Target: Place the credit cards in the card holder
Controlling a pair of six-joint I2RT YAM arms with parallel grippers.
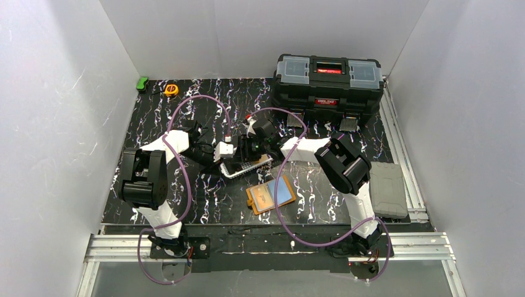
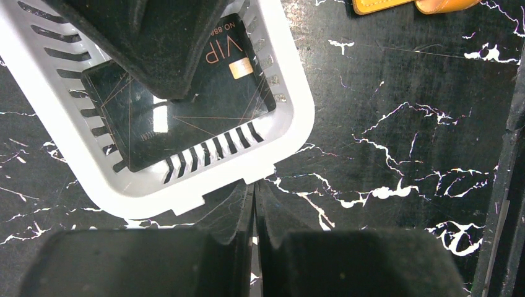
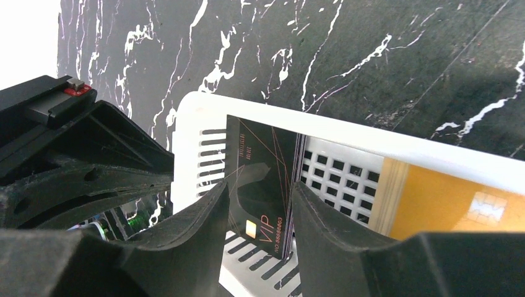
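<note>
A white slotted basket holds a black VIP card at one end and, in the right wrist view, an orange card (image 3: 452,204). My left gripper is shut against the basket's outer rim, nothing visible between its fingers. My right gripper is open over the black card inside the basket, its fingertips either side of part of it. An orange card holder (image 1: 290,206) lies open below the basket in the top view, with a tan card (image 1: 262,198) and a blue card (image 1: 283,192) in it.
A black toolbox (image 1: 327,86) stands at the back right, a grey case (image 1: 387,190) at the front right. A yellow tape measure (image 1: 171,90) and green object (image 1: 142,83) lie back left. The table left of the holder is fairly clear.
</note>
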